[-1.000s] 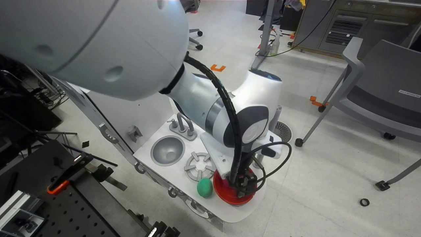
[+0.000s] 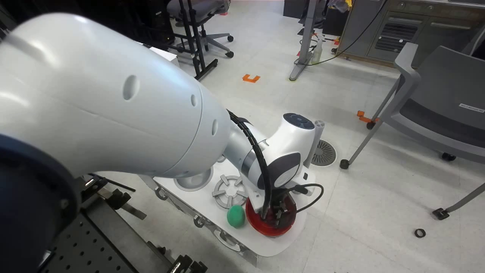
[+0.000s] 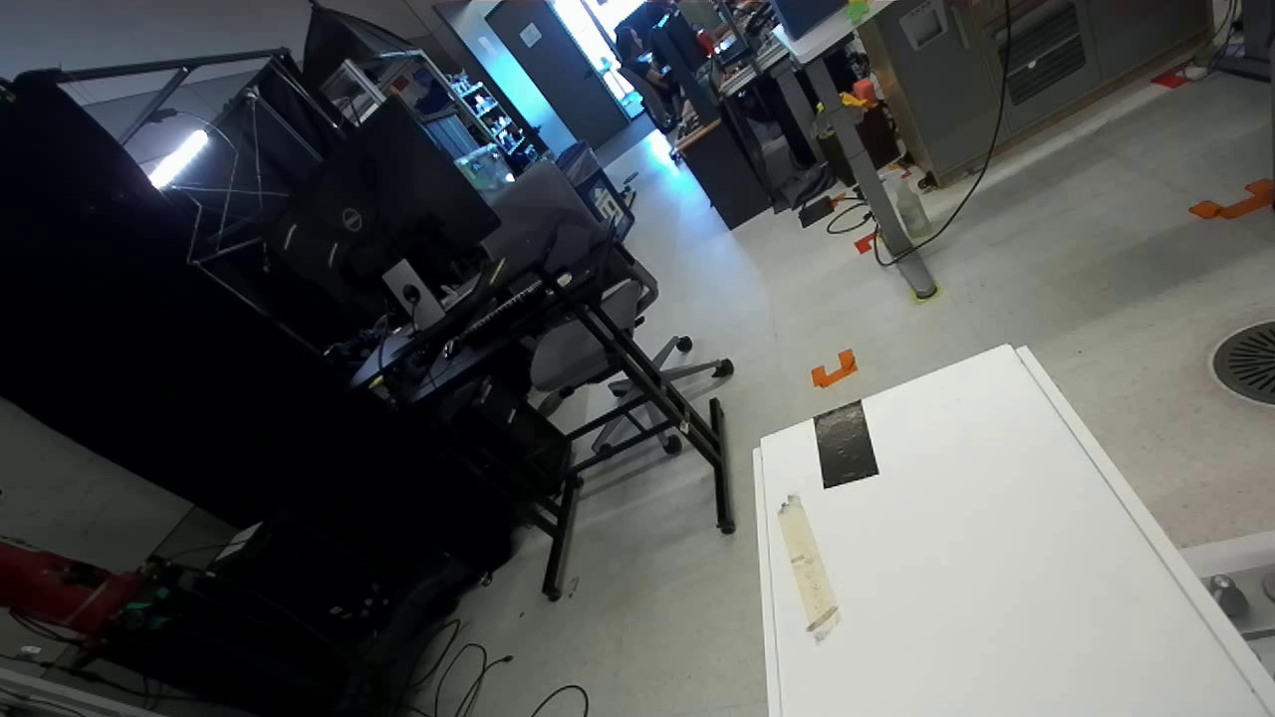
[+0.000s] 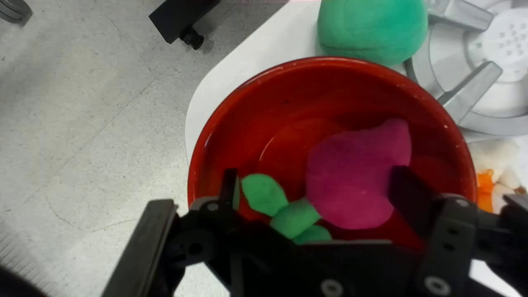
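Observation:
A red bowl (image 2: 255, 220) stands near the rounded end of the white toy kitchen counter (image 2: 268, 248). Inside it, the wrist view shows a soft magenta toy (image 4: 351, 178) with green leaves (image 4: 265, 194). My gripper is open and reaches down over the bowl, one finger on each side of the toy and its leaves in that view. Whether either finger touches the toy I cannot tell. From outside, the arm hides much of the bowl, and the gripper (image 2: 279, 211) shows dark against its red inside.
A green rounded toy (image 2: 236, 216) sits right beside the bowl. Close by are the grey burner (image 2: 229, 192) and the sink basin (image 2: 195, 181), partly covered by the arm. A white and orange item (image 4: 490, 185) lies at the bowl's other side. Beyond the counter is open floor.
My arm has come down, and the gripper is lower in the bowl. The upper arm now covers the faucet and much of the sink. Bowl and green toy have stayed put.

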